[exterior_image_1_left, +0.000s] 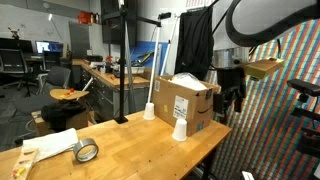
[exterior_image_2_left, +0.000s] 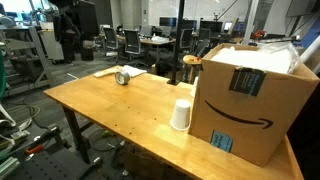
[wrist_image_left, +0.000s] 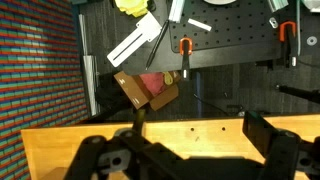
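These are the things on the wooden table (exterior_image_1_left: 130, 150). A silver-grey tape roll (exterior_image_1_left: 85, 150) sits at the near left in exterior view 1, beside a white cloth or paper (exterior_image_1_left: 57, 143). One white cup (exterior_image_1_left: 180, 130) stands upside down near an open cardboard box (exterior_image_1_left: 205, 107); a second white cup-like object (exterior_image_1_left: 149, 111) is farther back. Exterior view 2 shows the tape roll (exterior_image_2_left: 122, 77) and the near cup (exterior_image_2_left: 181, 114) well apart. My gripper is open over the table's edge, nothing between its fingers.
The box (exterior_image_2_left: 240, 115) holds white wrapping. Beyond the table edge, the wrist view shows a dark perforated board (wrist_image_left: 225, 25) carrying tools and a small open carton (wrist_image_left: 148, 90) below. A ribbed multicoloured shutter (exterior_image_1_left: 270, 120) stands at the right. The table's middle is bare.
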